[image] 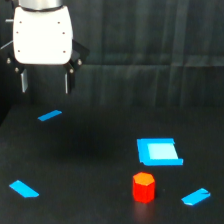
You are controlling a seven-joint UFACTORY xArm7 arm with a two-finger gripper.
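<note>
A red block [144, 187] with a hexagonal top stands upright on the dark table, right of centre and towards the front. Behind it lies a white square [161, 152] edged with blue. High at the upper left hangs my gripper [46, 82], its two dark fingers [24, 80] pointing down and wide apart. Nothing shows between them. The gripper is open, well to the left of the block and above it in the picture.
Blue tape strips lie on the table at the back left [50, 115], front left [24, 189] and front right [196, 197]. A dark curtain [140, 60] hangs behind. The table's middle and left look clear.
</note>
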